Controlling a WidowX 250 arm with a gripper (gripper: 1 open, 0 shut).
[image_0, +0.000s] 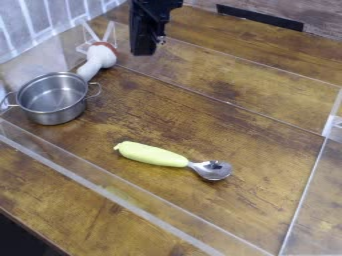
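Observation:
My gripper, dark and seen at the top centre of the camera view, is raised above the back of the wooden table; its fingers look close together, with nothing visible between them, though they are small and dark. A steel pot with side handles stands at the left. A pale yellow corn-like piece lies at the front centre, with a metal spoon head at its right end. A white object with a round end lies at the back left, behind the pot.
Clear panels run along the left and across the table. A dark slot is at the back right. The middle and right of the table are clear.

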